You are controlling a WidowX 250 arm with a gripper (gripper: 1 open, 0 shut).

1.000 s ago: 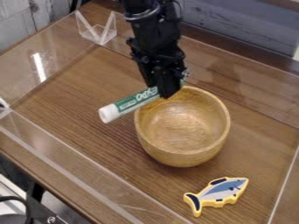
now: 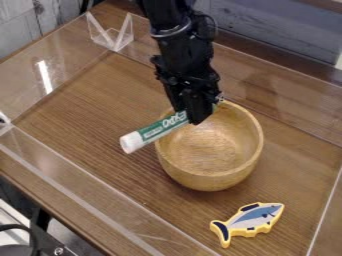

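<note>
My black gripper [image 2: 197,104] reaches down from the top centre to the back rim of a round wooden bowl [image 2: 209,150]. A green and white tube [image 2: 147,134] with lettering hangs just below it, angled down-left over the bowl's left side. The fingers are mostly dark and overlapping, and I cannot make out clearly how they grip the tube's upper end.
A yellow and blue fish toy [image 2: 247,220] lies at the front right. Clear plastic pieces stand at the upper left and left edge. The wooden table is open on the left. A black cable is at the lower left.
The tube has moved a little forward and down, toward the lower right, along with the gripper, and its white end now sits lower.
</note>
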